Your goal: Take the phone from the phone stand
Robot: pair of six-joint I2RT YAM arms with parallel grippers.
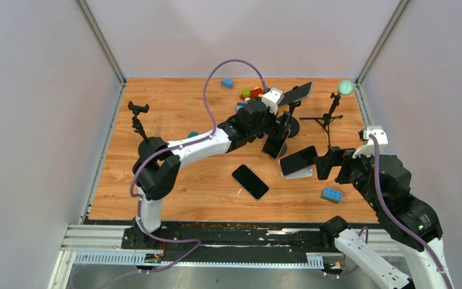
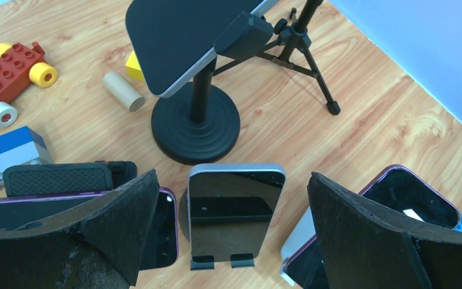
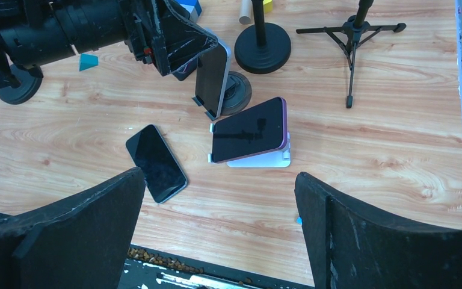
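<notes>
Between the spread fingers of my left gripper, a dark phone (image 2: 234, 211) leans upright on a phone stand (image 2: 203, 261) whose two front hooks show in the left wrist view. The left gripper is open, and I cannot tell whether either finger touches that phone. In the right wrist view the same phone (image 3: 212, 78) rests on its black round-based stand (image 3: 238, 93), beside the left arm's fingers. My right gripper hangs open above the table's right side, nothing between its fingers. A purple-edged phone (image 3: 249, 132) reclines on a white stand (image 3: 264, 159).
Another phone (image 1: 250, 182) lies flat on the table. Behind, a tilted phone (image 1: 296, 94) tops a tall black stand. A tripod (image 1: 331, 113), an empty stand (image 1: 138, 123), toy bricks (image 1: 254, 93) and a blue brick (image 1: 332, 194) stand around. Clear wood lies at the front left.
</notes>
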